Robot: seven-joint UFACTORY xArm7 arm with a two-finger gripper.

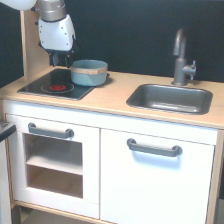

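Note:
My gripper (61, 60), small and dark beneath the white arm, hangs at the upper left over the black stovetop (45, 87). To its right stands a blue-grey pot (90, 76) with a beige band along its upper side, upright at the stovetop's right side. The gripper is above and left of the pot, near its left rim. Whether its fingers are apart or together is too small to make out, and nothing clearly shows held in them.
A metal sink (170, 97) with a grey faucet (180, 60) takes up the right of the wooden counter (115, 97). Bare counter lies between pot and sink. Below are an open-fronted oven compartment (55, 165) and a white cabinet door (150, 185).

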